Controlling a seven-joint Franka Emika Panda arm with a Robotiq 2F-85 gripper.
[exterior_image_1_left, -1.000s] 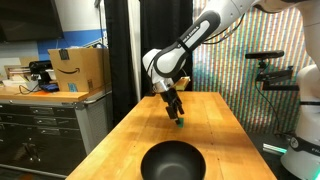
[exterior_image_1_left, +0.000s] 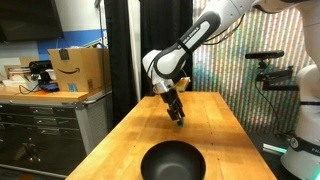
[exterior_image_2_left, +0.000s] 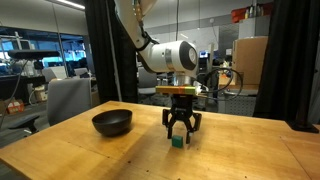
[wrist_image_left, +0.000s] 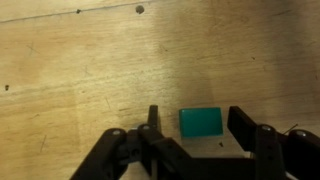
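Note:
A small green block (wrist_image_left: 201, 122) rests on the wooden table, close under the arm. In the wrist view it sits between the two dark fingers of my gripper, with a gap on either side, the narrower one at the right fingertip. My gripper is part open and points straight down. Seen from exterior view 2, the block (exterior_image_2_left: 177, 142) shows between the fingertips at table level. In exterior view 1 the block (exterior_image_1_left: 181, 122) is small and partly covered by the gripper.
A round black bowl (exterior_image_1_left: 173, 163) stands on the table, well apart from the block. The wooden tabletop (exterior_image_2_left: 90, 155) between them is clear. Beyond the table are a metal drawer cabinet (exterior_image_1_left: 45, 130) and a cardboard box (exterior_image_1_left: 78, 70).
The fingers seem slightly lower and nearer together around the block than before. The block and the bowl have not moved.

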